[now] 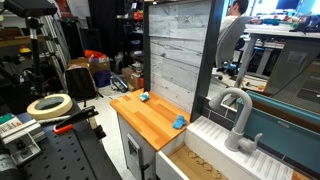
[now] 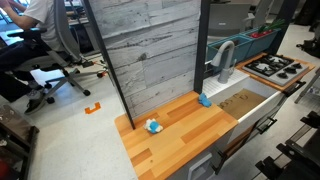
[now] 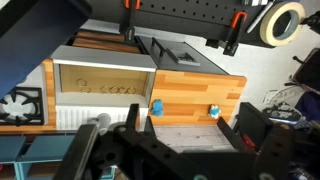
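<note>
A small blue object [image 1: 180,122] lies on the wooden counter [image 1: 150,118], close to the sink end. Further along the counter is a second small item [image 2: 153,126], blue and white. Both show in the wrist view, the blue object [image 3: 157,107] near the middle and the blue-and-white item [image 3: 214,111] to its right. My gripper appears as dark shapes low in the wrist view, its fingers apart and open. Nothing shows held between them. It looks down from above the counter's front side.
A grey faucet [image 1: 239,112] rises behind the sink basin [image 2: 240,103]. Grey plank panelling [image 2: 160,65] backs the counter. A stovetop [image 2: 275,67] stands beyond the sink. A tape roll [image 1: 49,104] rests near the arm's dark table [image 1: 75,155]. Most of the wooden top is clear.
</note>
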